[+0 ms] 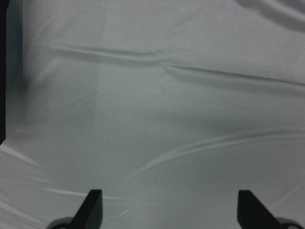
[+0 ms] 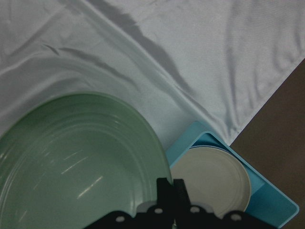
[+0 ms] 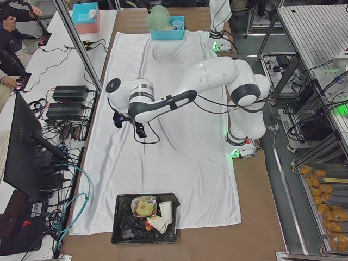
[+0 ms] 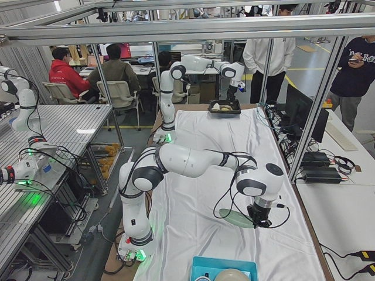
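Observation:
My right gripper is shut on the rim of a green plate (image 2: 76, 162), which hangs tilted above the cloth in the right camera view and partly over a blue bin (image 2: 271, 202) in the right wrist view. A pale round dish (image 2: 212, 174) sits in that bin, beside a cup seen in the left camera view. My left gripper stands open above bare white cloth (image 1: 167, 119), with nothing between its fingers.
A black tray (image 3: 125, 231) with wrappers and food items stands at the opposite end of the table from the bin. The cloth between is clear. A monitor (image 3: 22, 152), cables and frame posts line one side.

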